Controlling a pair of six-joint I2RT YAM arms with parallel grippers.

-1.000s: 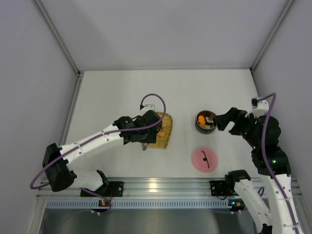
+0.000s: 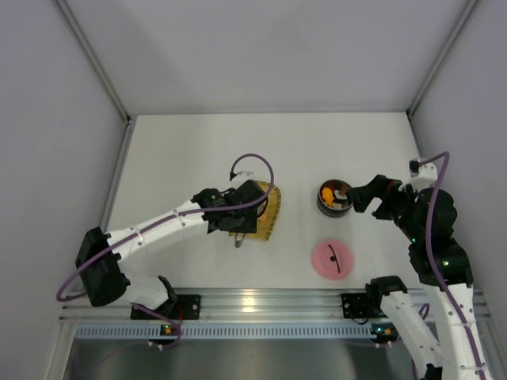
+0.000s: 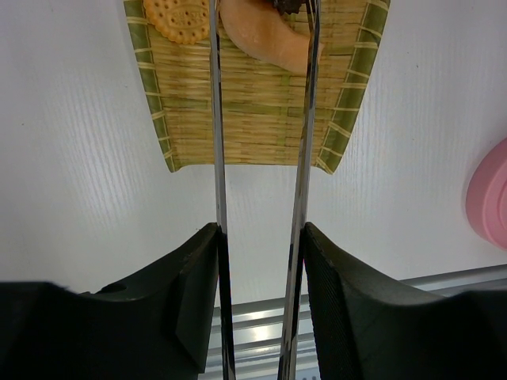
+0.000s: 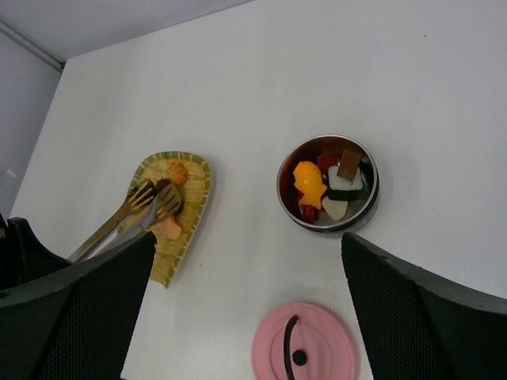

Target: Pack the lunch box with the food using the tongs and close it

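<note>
A yellow-green woven tray (image 3: 253, 134) holds a round cracker (image 3: 176, 20), a peach-coloured curved piece (image 3: 261, 36) and a dark piece at the upper edge of the left wrist view. My left gripper is part open on metal tongs (image 3: 219, 142), whose arms stand apart. In the right wrist view the slotted tong tips (image 4: 165, 204) hang over the tray, by the dark piece; whether they touch it I cannot tell. A round lunch box (image 4: 329, 226) contains several pieces of food, including an orange fish-shaped one (image 4: 310, 182). My right gripper is open and empty.
The pink lid (image 4: 273, 336) with a dark strap lies in front of the lunch box. White table shows clear between tray and box, and behind both. A metal rail (image 2: 261, 297) runs along the front edge.
The left arm has shifted slightly to the right over the tray, carrying the tongs. The right arm, lunch box and lid have stayed put.
</note>
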